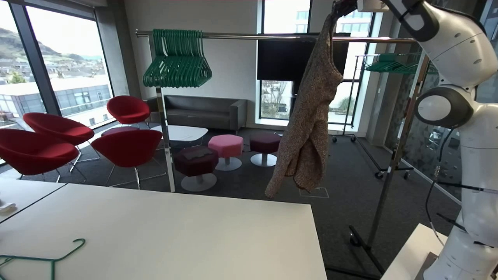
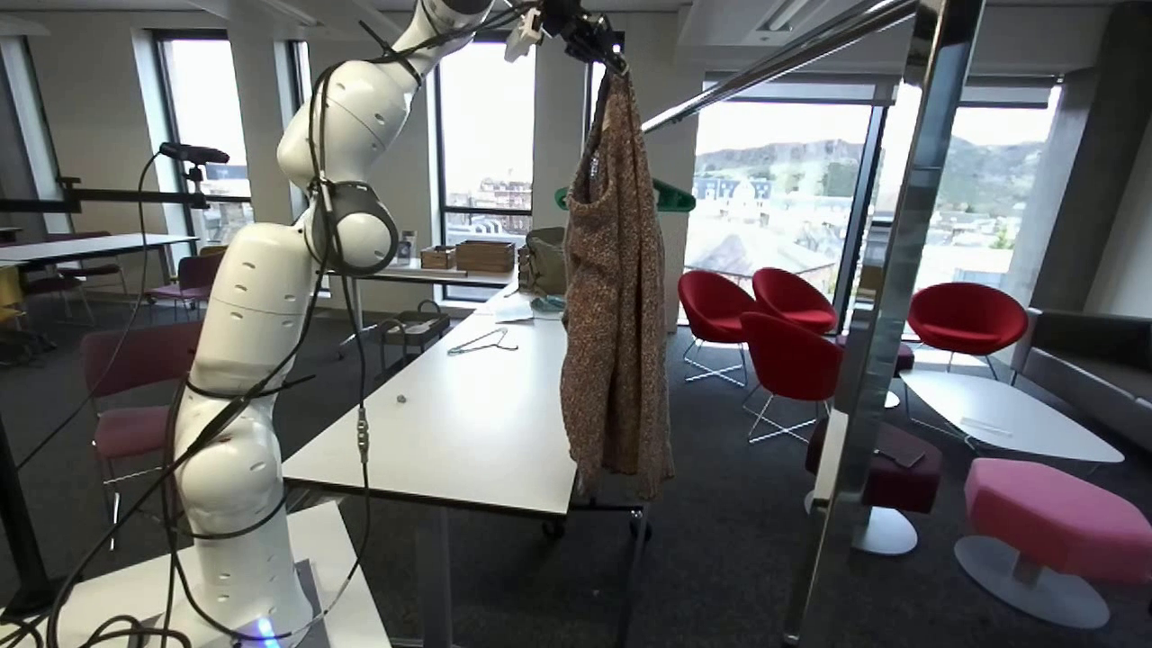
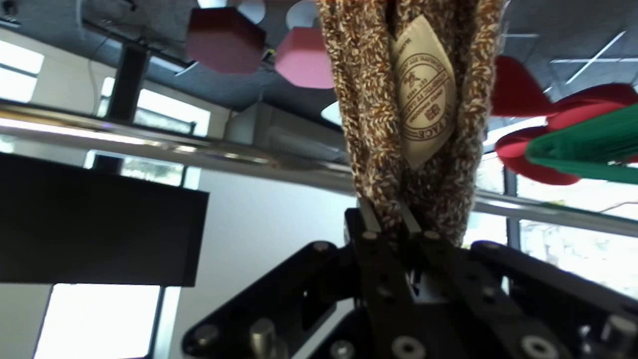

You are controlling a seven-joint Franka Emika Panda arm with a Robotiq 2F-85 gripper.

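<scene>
A brown knitted sweater (image 1: 310, 107) hangs full length from my gripper, which is shut on its top edge. In the wrist view, a cream label (image 3: 425, 89) shows inside the bunched knit between its folds. The second exterior view has the sweater (image 2: 616, 292) dangling past the near corner of the white table, clear of the floor. The gripper (image 2: 616, 56) is high up there, around the height of the clothes rail (image 2: 778, 59). In the first exterior view the fingertips are close to the top edge of the picture.
Many green hangers (image 1: 179, 58) are bunched at the left of the metal rail (image 1: 233, 35). One loose green hanger (image 1: 53, 259) lies on the white table (image 1: 186, 233). Red chairs (image 1: 130, 144) and low stools (image 1: 226, 146) stand beyond.
</scene>
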